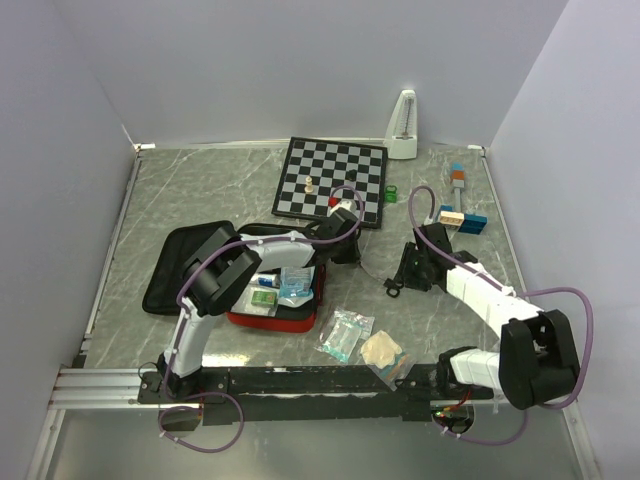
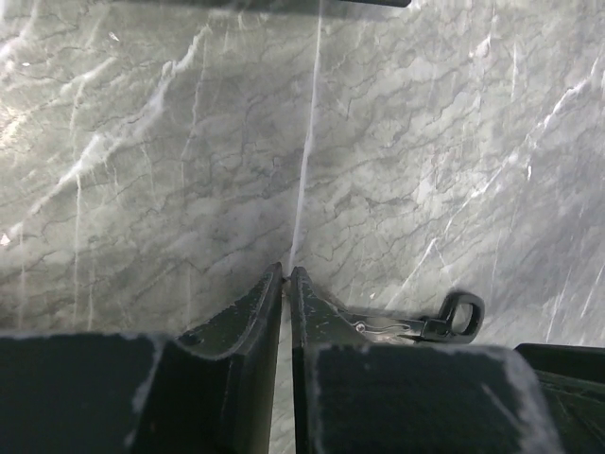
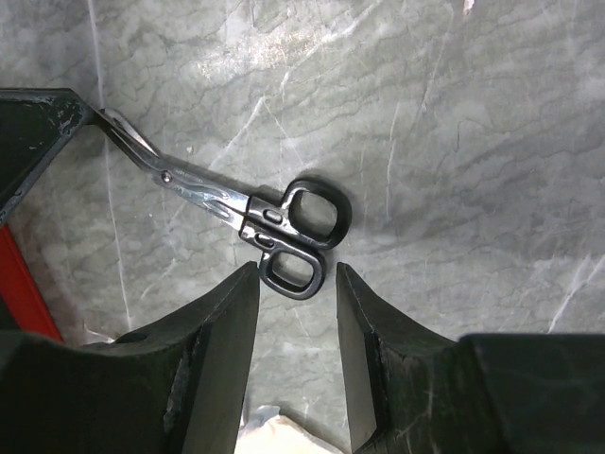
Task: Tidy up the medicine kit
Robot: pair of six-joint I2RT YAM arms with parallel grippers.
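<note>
The scissors (image 3: 269, 222), with black handle loops and metal blades, lie on the grey marble table. In the right wrist view my right gripper is open with a modest gap, and the handle loops show just beyond its fingertips. My left gripper has its fingers almost together at the blade end; whether a blade sits between them cannot be told. The red medicine kit (image 1: 283, 325) stands open under my left arm, its black lid (image 1: 160, 290) folded to the left. Inside are a green-labelled packet (image 1: 264, 298) and a blue packet (image 1: 296, 284).
In front lie a clear bag (image 1: 345, 335) and a bag with a beige item (image 1: 382, 350). Behind are a chessboard (image 1: 345, 165), a white metronome (image 1: 402, 130) and a green object (image 1: 391, 193). Blue blocks (image 1: 472, 224) stand back right. Bare table surrounds the scissors.
</note>
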